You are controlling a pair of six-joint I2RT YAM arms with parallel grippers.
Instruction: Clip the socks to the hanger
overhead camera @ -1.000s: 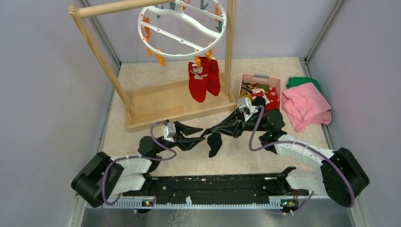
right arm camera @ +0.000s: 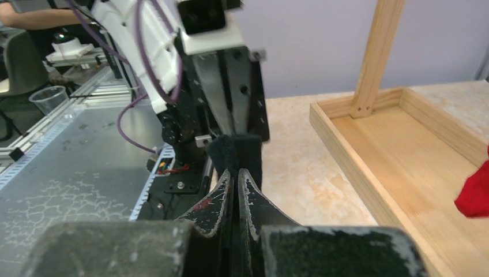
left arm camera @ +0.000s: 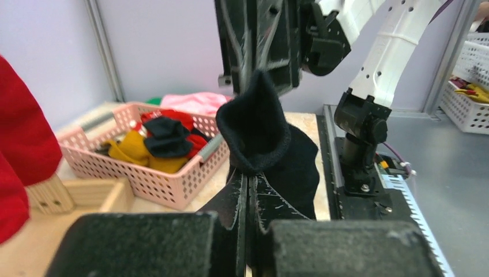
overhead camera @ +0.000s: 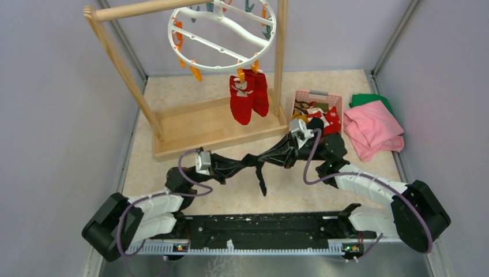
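A black sock (overhead camera: 258, 176) hangs between both grippers in front of the wooden stand. My left gripper (overhead camera: 244, 163) is shut on it; in the left wrist view the sock's cuff (left arm camera: 254, 144) stands above the fingertips. My right gripper (overhead camera: 260, 158) is also shut on the sock, seen as dark fabric (right arm camera: 245, 153) at its fingertips. A pair of red socks (overhead camera: 242, 98) hangs from orange clips on the white round hanger (overhead camera: 199, 63), above the wooden tray.
The pink basket (overhead camera: 340, 101) of socks is at the right, beside pink and green cloths (overhead camera: 372, 127). The wooden frame (overhead camera: 127, 63) and tray (overhead camera: 190, 121) fill the back. Bare tabletop (overhead camera: 219, 202) lies in front.
My left gripper has shut on the sock and its wrist has shifted slightly; the sock's hanging part now looks narrower. The right gripper stays in place.
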